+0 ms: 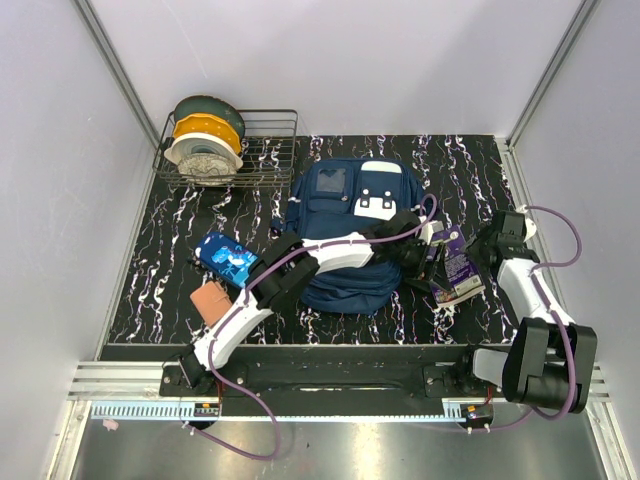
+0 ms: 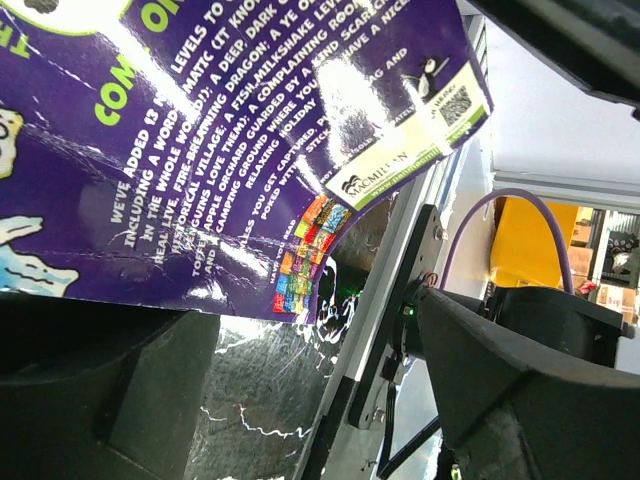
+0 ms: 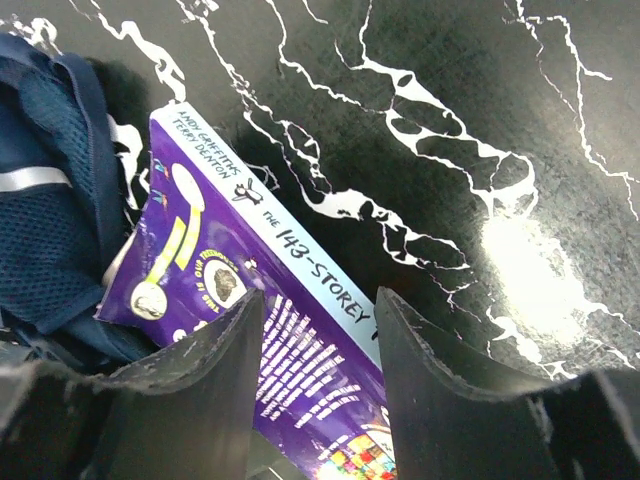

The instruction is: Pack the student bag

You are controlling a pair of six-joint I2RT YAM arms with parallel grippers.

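A purple paperback book (image 1: 462,272) with a white spine lies tilted on the right of the dark counter, beside the blue student bag (image 1: 345,205). In the left wrist view, the book's back cover (image 2: 250,150) spreads above and between the spread fingers of my left gripper, which is open. From the other side, my right gripper straddles the spine (image 3: 290,240); its fingers stand apart, and contact with the book cannot be told. The left arm crosses over the bag and hides part of it.
At left on the counter lie a blue case-like item (image 1: 228,258) and a brown item (image 1: 210,302). A dish rack (image 1: 270,150) with several plates stands at the back left. Bare counter shows behind the book.
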